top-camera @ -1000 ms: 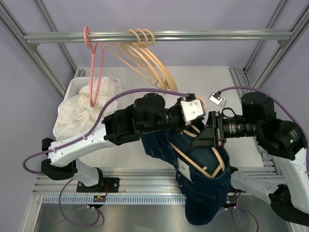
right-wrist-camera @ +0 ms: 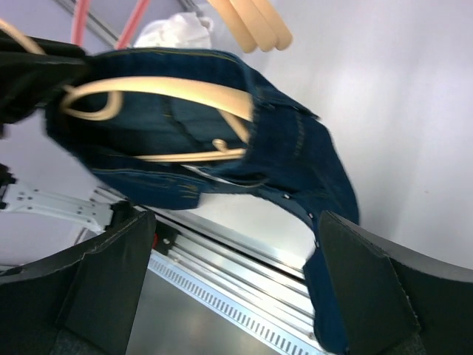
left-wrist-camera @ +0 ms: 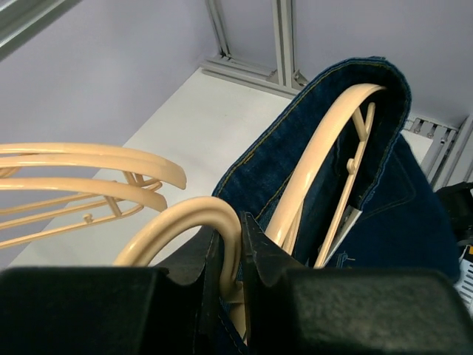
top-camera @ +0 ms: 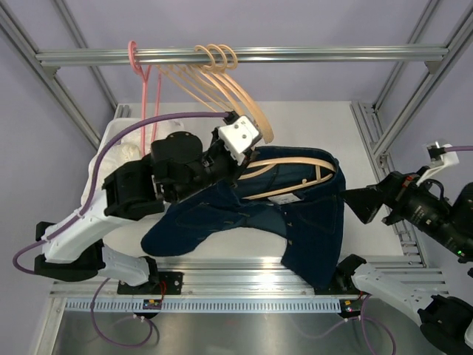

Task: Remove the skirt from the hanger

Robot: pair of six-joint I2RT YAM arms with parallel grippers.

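Note:
A dark navy denim skirt (top-camera: pixel 185 225) hangs on a beige hanger (top-camera: pixel 295 159), whose wooden bars show inside the waistband in all three views. My left gripper is shut on the hanger near the base of its hook, with denim just beside its fingers. In the top view that gripper sits at the skirt's upper left, partly hidden by its own wrist. My right gripper stands open to the right of the skirt, apart from it in the top view, with the skirt visible between and beyond its fingers.
Several empty beige hangers (top-camera: pixel 236 92) and one pink hanger (top-camera: pixel 143 111) hang from the metal rail (top-camera: pixel 325 53). A white bin with white cloth (top-camera: pixel 118 159) sits at the left behind my left arm. Bare board (top-camera: pixel 358 214) shows at the right.
My left gripper has moved left and up in the top view, carrying hanger and skirt. My right gripper has drawn away to the right from the skirt, whose waist now lies more level.

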